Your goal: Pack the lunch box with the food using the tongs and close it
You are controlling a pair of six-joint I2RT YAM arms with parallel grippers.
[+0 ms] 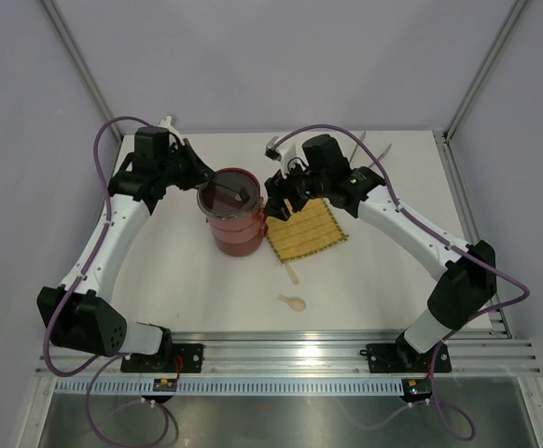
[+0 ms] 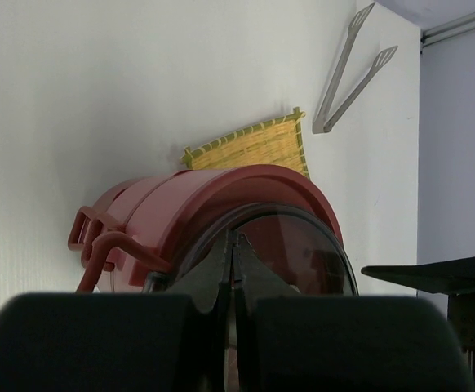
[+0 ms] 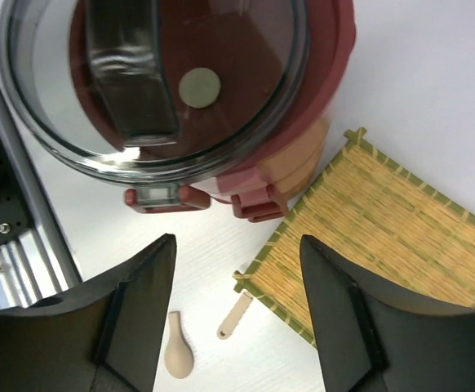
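The stacked red lunch box (image 1: 236, 235) stands left of centre with a glass lid (image 3: 221, 106) and dark handle (image 3: 130, 73) on top. My left gripper (image 1: 202, 179) is shut at the lid's upper left; in the left wrist view nothing clearly shows between its fingers. My right gripper (image 1: 279, 205) is open just right of the box, above its side clasps (image 3: 258, 204), with nothing between its fingers.
A yellow bamboo mat (image 1: 309, 229) lies right of the box, a wooden spoon (image 1: 292, 302) and a stick (image 3: 236, 314) in front. Metal tongs (image 2: 339, 73) lie at the back right. The front right of the table is clear.
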